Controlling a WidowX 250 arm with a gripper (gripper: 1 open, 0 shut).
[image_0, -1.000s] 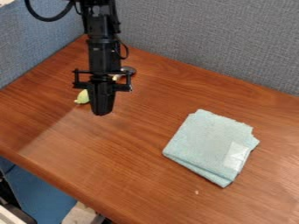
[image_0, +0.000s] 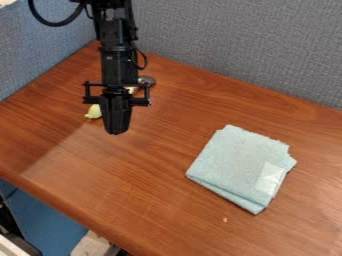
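My black gripper hangs down over the left half of the wooden table, its tip low above the surface; whether its fingers are open or shut cannot be made out. Partly behind it lie a small yellow-green object and a dark, roundish item, both too small and hidden to name. A folded pale blue-grey cloth with a whitish patch lies on the right half of the table, apart from the gripper.
The wooden table is bare in its middle and front. Grey padded walls stand along the back and left, and the table's front-left edge drops to a blue area.
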